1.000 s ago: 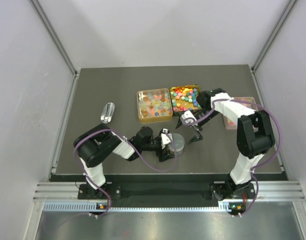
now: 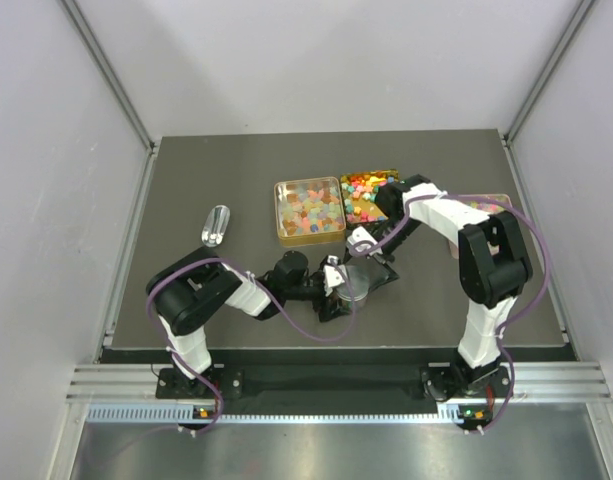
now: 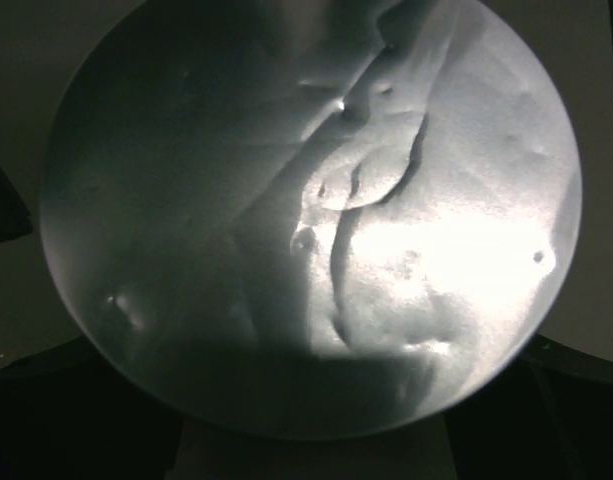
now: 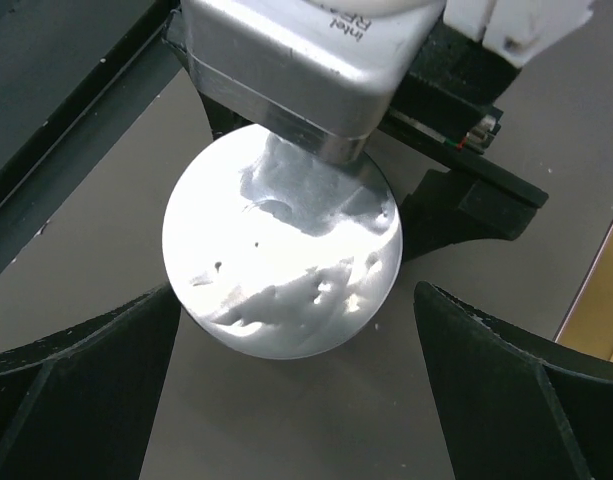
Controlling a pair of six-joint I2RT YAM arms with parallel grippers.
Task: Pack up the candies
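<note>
A silver round lidded tin [image 2: 352,290] stands at the front middle of the table, its dented top filling the left wrist view. My left gripper [image 2: 338,298] is low around its left side; whether its fingers press on it I cannot tell. My right gripper is open, its fingers either side of the silver lid [image 4: 281,255], just above or beside it. Behind are a clear gold-rimmed box of candies [image 2: 309,209] and a gold tray of colourful candies [image 2: 368,210].
A pink container [image 2: 494,202] of candies is at the right, partly behind my right arm. A silver scoop [image 2: 215,225] lies on the left. The back of the table is clear.
My right gripper has moved left and down toward the tin, now over its right side. The left arm and the tin look nearly unchanged.
</note>
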